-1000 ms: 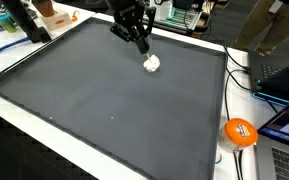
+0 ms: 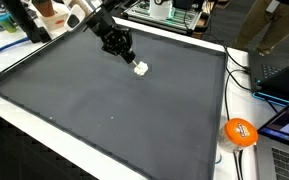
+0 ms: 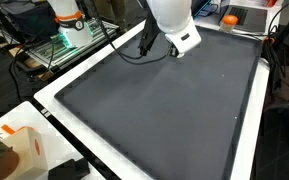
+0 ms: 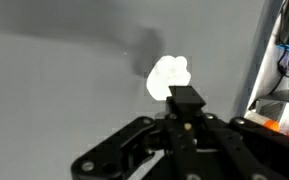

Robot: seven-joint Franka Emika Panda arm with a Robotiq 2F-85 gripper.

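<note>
A small white object (image 2: 140,68) shows at the end of my gripper (image 2: 134,63), above the grey board (image 2: 104,110). In the wrist view the white object (image 4: 168,76) has a rounded, uneven outline and sticks out past the fingertips. My gripper appears shut on it, and a soft shadow falls on the board to its upper left. What the object is cannot be made out. In the second exterior view the gripper is mostly hidden behind the white arm (image 3: 169,18).
An orange-topped container (image 2: 238,133) stands beyond the board's right edge, near a laptop (image 2: 274,85). A potted plant, a pale box and a cup (image 2: 52,12) crowd the back left. Most of the board's surface is bare.
About a second ago the gripper and white object were farther right and back; now they stand more to the left and nearer.
</note>
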